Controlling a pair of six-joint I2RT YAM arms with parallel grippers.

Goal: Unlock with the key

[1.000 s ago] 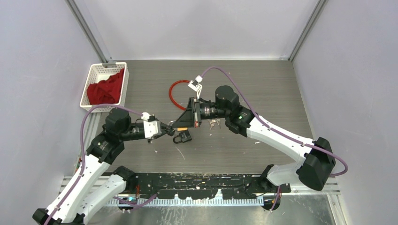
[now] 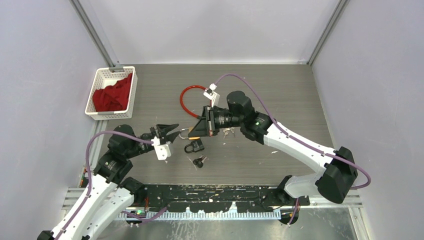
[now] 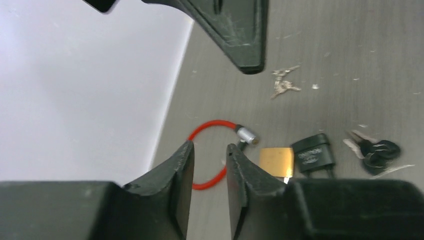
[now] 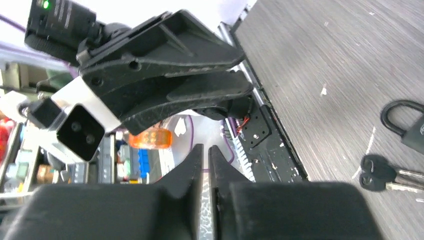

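Note:
The black-headed keys (image 2: 199, 162) lie loose on the table; the left wrist view shows the same keys (image 3: 380, 156) right of the black padlock (image 3: 313, 154). A brass padlock (image 3: 277, 161) rests beside that black one, partly hidden under my right gripper in the top view. My left gripper (image 2: 178, 130) is open and empty, its fingertips (image 3: 186, 152) clearly apart. Facing it, my right gripper has its fingers parted by a narrow gap, nothing seen between them. In the right wrist view, the keys (image 4: 374, 172) and black padlock (image 4: 416, 135) sit lower right.
A red cable lock (image 2: 184, 100) curves behind the right gripper. Small silver keys (image 3: 284, 82) lie on the table nearby. At the back left, a white basket (image 2: 126, 114) holds red cloth (image 2: 112, 95). The table's right side is mostly clear. Both grippers' tips are close together.
The black-headed keys now lie on the table below the padlocks, where the surface was bare. My left gripper has turned and drawn back slightly, its fingers spread. The right arm has barely moved.

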